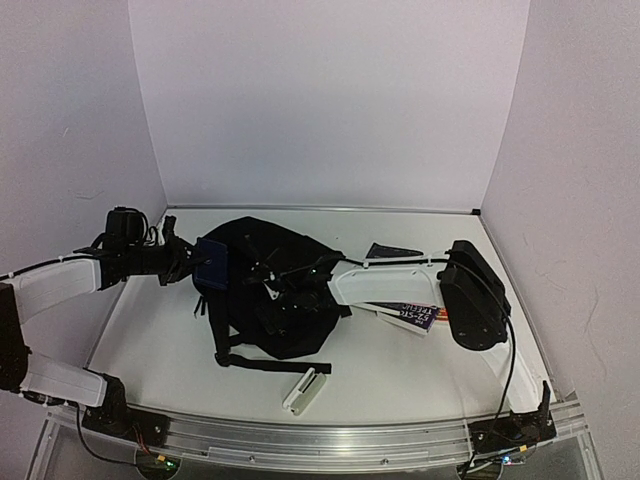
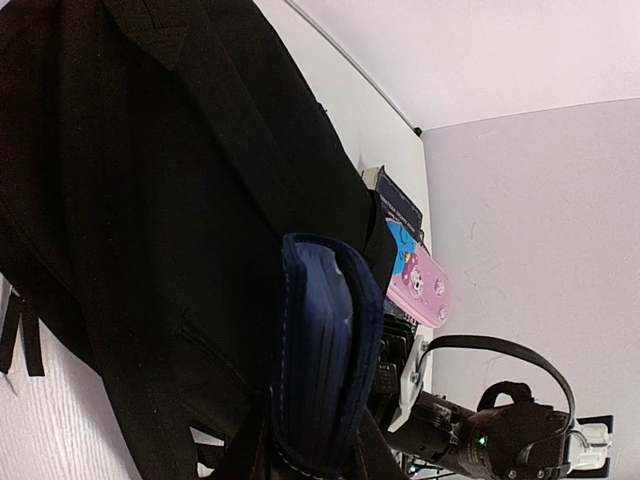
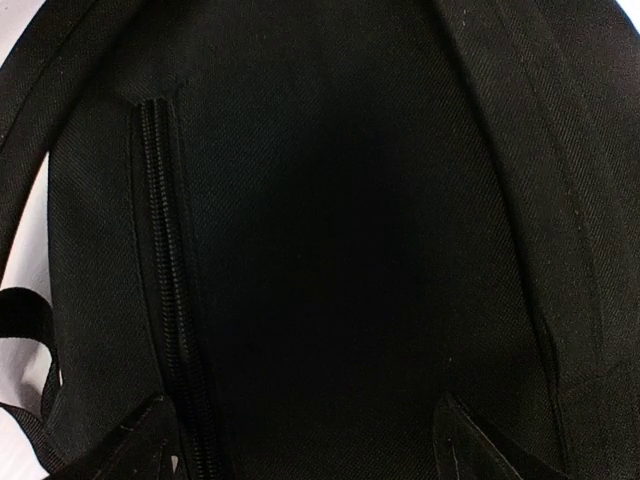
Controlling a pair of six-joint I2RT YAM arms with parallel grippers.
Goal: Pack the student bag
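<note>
A black backpack (image 1: pixel 290 335) lies flat on the table, its zipper (image 3: pixel 165 230) running down the left of the right wrist view. At the bag's left side, my left gripper (image 1: pixel 190 262) is shut on a navy blue case (image 2: pixel 325 340), which stands up between its fingers. My right gripper is over the bag with its fingers wide apart and only black fabric visible between them. A pink pencil case (image 2: pixel 425 285) with cartoon figures and a dark book (image 2: pixel 400 207) show beyond the bag in the left wrist view.
Stacked books (image 1: pixel 410 315) lie right of the bag, partly hidden under my right arm. A small white box (image 1: pixel 305 391) sits near the front edge, by a loose strap (image 1: pixel 280 365). The front right of the table is clear.
</note>
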